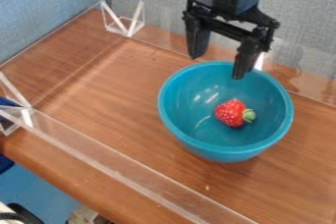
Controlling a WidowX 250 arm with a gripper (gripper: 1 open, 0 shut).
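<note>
A teal bowl (197, 120) sits on the wooden table with a red strawberry (231, 112), green at its top, lying inside toward the right. My black gripper (218, 59) hangs open above the back part of the bowl, its two fingers spread apart with nothing between them.
Clear plastic walls edge the table (92, 81) at the front and back, with clear plastic brackets (122, 22) at the back left and on the left edge. The left part of the tabletop is clear. A dark blue object shows at the far left edge.
</note>
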